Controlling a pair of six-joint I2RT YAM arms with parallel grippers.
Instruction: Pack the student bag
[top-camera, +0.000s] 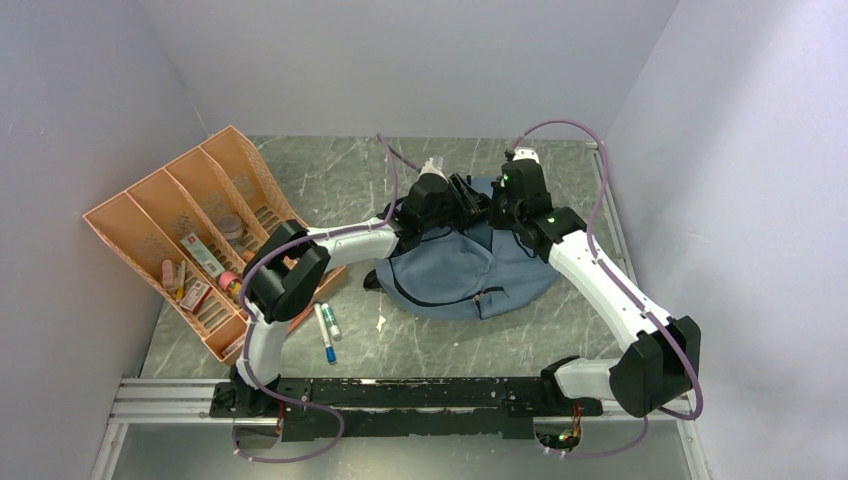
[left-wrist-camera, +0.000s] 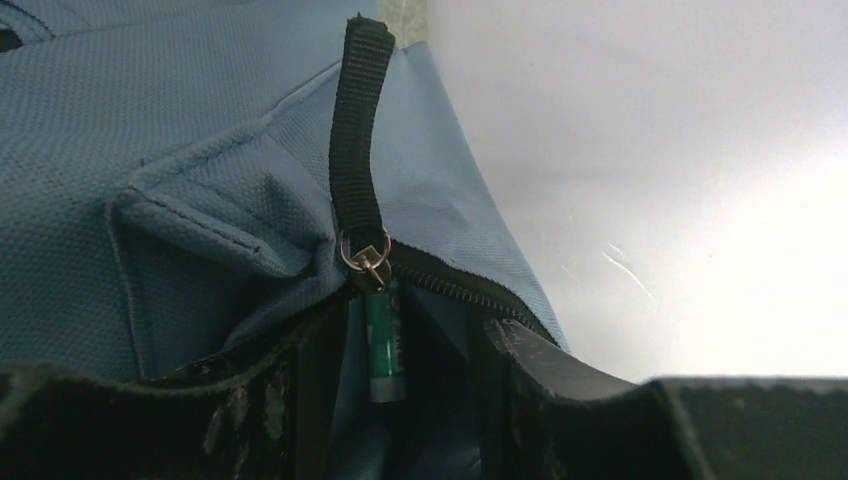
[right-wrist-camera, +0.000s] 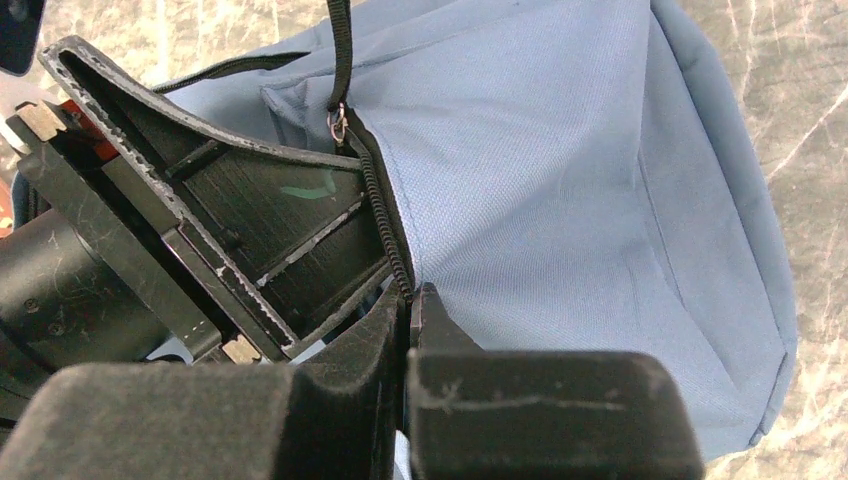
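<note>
The blue-grey bag (top-camera: 445, 270) lies in the middle of the table, its zippered mouth held up. In the left wrist view a green glue stick (left-wrist-camera: 385, 345) is down inside the dark opening, below the zipper pull (left-wrist-camera: 367, 260). My left gripper stands open inside the mouth; dark gaps show between its fingers and the stick. My right gripper is shut on the bag's zippered edge (right-wrist-camera: 380, 205), keeping it raised beside the left gripper. From the top, both grippers hide most of the opening.
An orange organizer (top-camera: 150, 200) with several compartments stands at the left, holding a box (top-camera: 202, 255) and other small items. Another green-and-white stick (top-camera: 331, 321) and a blue-capped marker (top-camera: 326, 334) lie on the table between it and the bag.
</note>
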